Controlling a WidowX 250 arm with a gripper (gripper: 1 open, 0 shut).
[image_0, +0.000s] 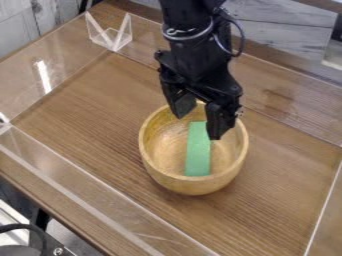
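Observation:
My gripper (201, 112) hangs open over the back of a round tan bowl (159, 155) in the middle of the camera view, one finger on each side. A green oblong object (198, 152) lies upright along the bowl's middle, just below and in front of the fingers, with nothing visibly held. The dark arm hides part of the bowl's far side.
The bowl stands on a wooden table (80, 120). A clear angular object (110, 30) sits at the back left. The table's left side and front right are clear; a dark cable (27, 230) shows at the lower left corner.

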